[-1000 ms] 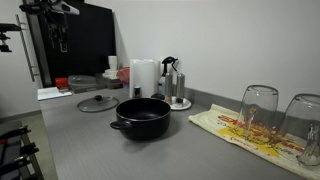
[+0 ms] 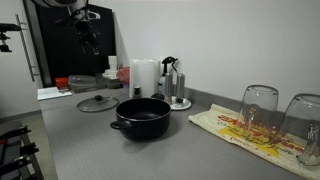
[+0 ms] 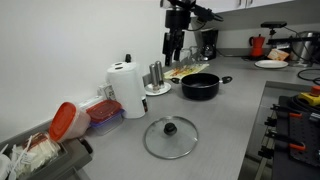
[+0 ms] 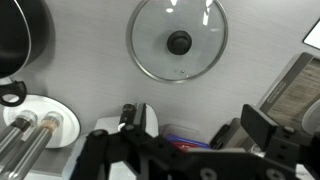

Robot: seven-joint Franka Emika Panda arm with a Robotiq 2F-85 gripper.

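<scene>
High over the counter hangs my gripper, its fingers spread in the wrist view with nothing between them. Well below it a round glass lid with a black knob lies flat on the grey counter. A black pot with two side handles stands uncovered on the counter, apart from the lid; the wrist view catches only part of the pot at its left edge.
A paper towel roll and metal mills on a white plate stand along the wall. Two upturned glasses rest on a yellow patterned cloth. Red-lidded containers sit by the wall beside the paper towel roll. Bare counter lies in front of the pot.
In exterior view 1 my gripper has moved to the right, staying high above the counter. The lid and the pot have not moved.
</scene>
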